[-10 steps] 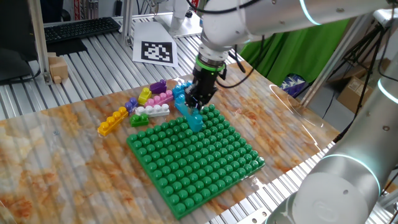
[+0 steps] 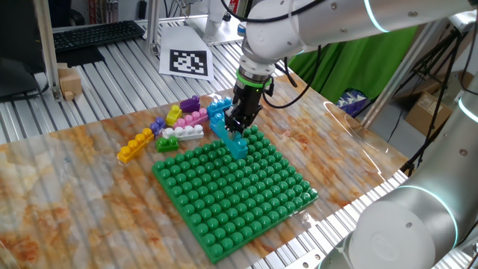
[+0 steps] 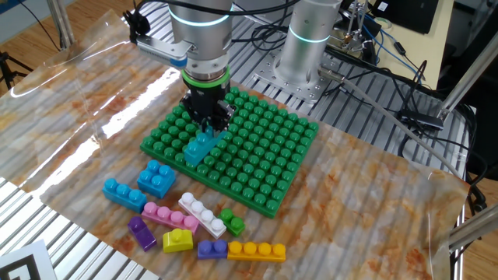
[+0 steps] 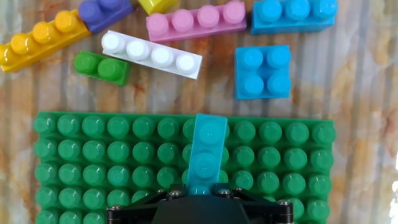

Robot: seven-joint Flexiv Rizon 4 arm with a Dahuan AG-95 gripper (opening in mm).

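Observation:
A long light-blue brick (image 4: 209, 146) is gripped by my gripper, which is shut on it, in the wrist view. The brick is slightly skewed against the stud rows of the green baseplate (image 4: 112, 116), with its far end about at the plate's edge. In exterior view 2 the held brick (image 3: 204, 146) is over the plate's near-left part, below the gripper (image 3: 208, 124). Whether its underside touches the studs cannot be told. The black fingertips are partly hidden behind the gripper body.
Loose bricks lie beyond the plate's edge: a square blue one (image 4: 262, 71), a longer blue one (image 4: 294, 15), pink (image 4: 196, 21), white (image 4: 151, 54), small green (image 4: 101, 68), orange (image 4: 45, 41), violet (image 4: 104, 12) and yellow (image 4: 158, 5). Most of the baseplate is bare.
Over the last second, the gripper and its blue brick have shifted slightly to the right in exterior view 1. The loose bricks and baseplate have not moved.

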